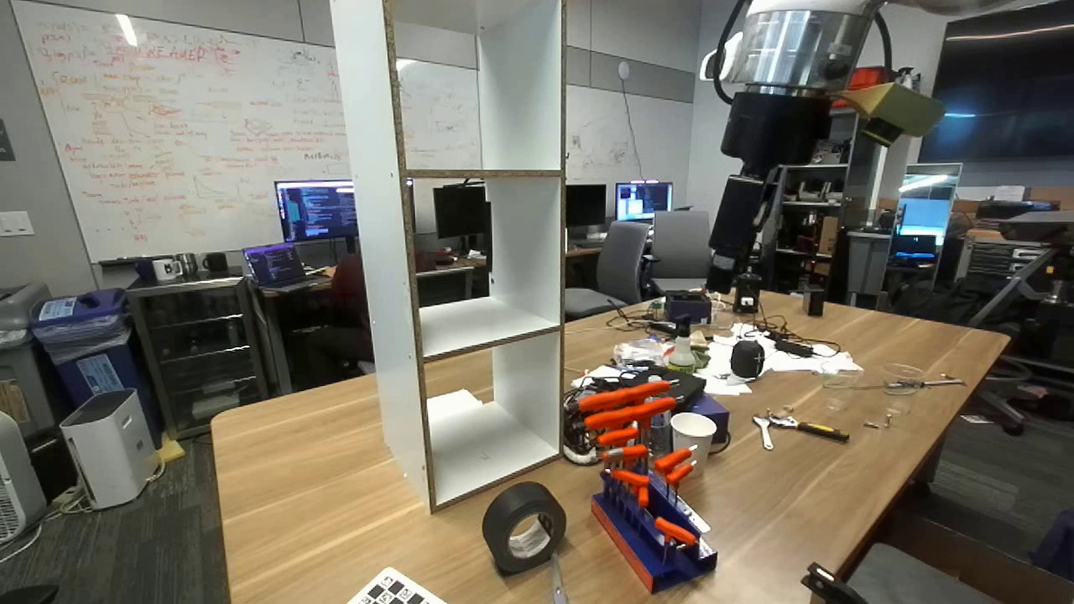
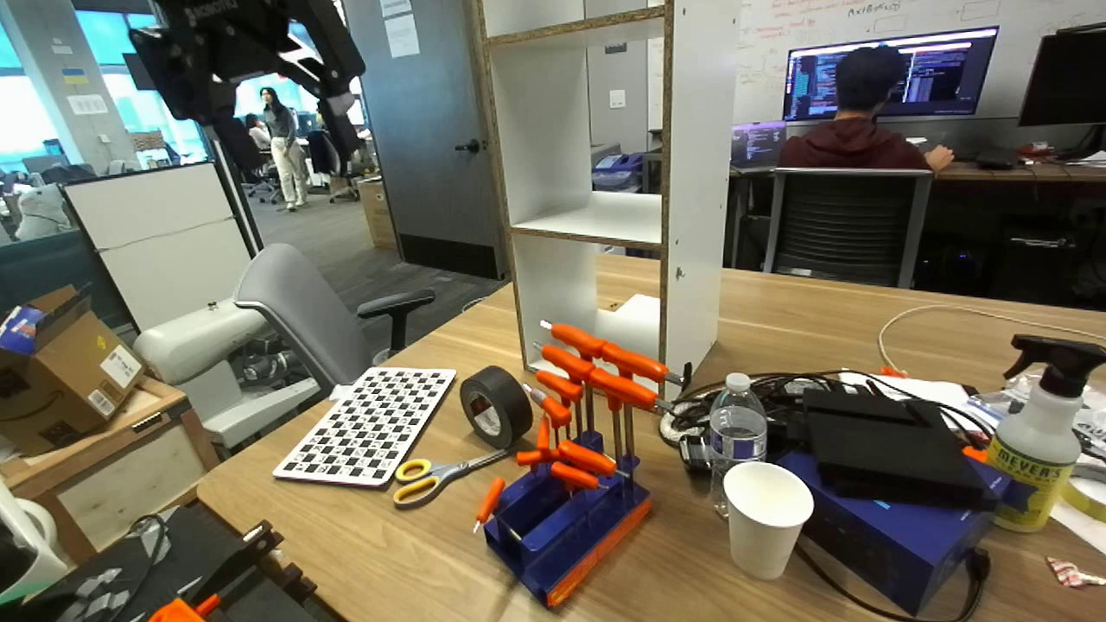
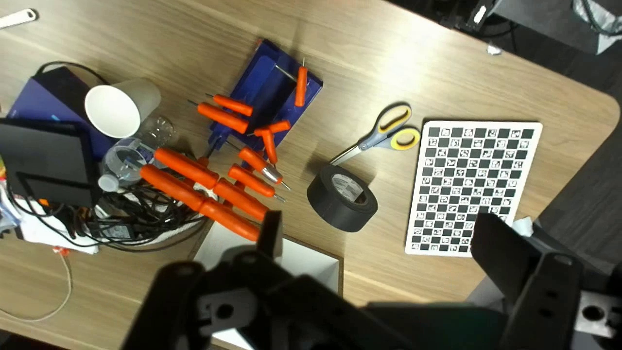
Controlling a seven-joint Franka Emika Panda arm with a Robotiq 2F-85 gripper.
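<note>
My gripper point(image 2: 275, 145) hangs high above the table in exterior view 2, its fingers spread wide with nothing between them. From the wrist view, the open fingers point(image 3: 502, 248) frame the lower part of the picture. Below them lies a roll of black tape point(image 3: 341, 198), standing on its edge. Grey-and-yellow scissors point(image 3: 385, 134) rest beside it, blades close to the tape. A blue stand point(image 2: 570, 529) holds several orange-handled hex keys point(image 2: 607, 363). The patterned checker board point(image 3: 473, 189) lies flat near the table's corner.
The tall white shelf unit point(image 1: 377, 252) stands on the table behind the tape. Around the stand are a paper cup point(image 2: 767, 513), a water bottle point(image 2: 737, 430), a dark box point(image 2: 892, 451) and tangled cables. Bare wood point(image 2: 342, 539) shows at the near edge.
</note>
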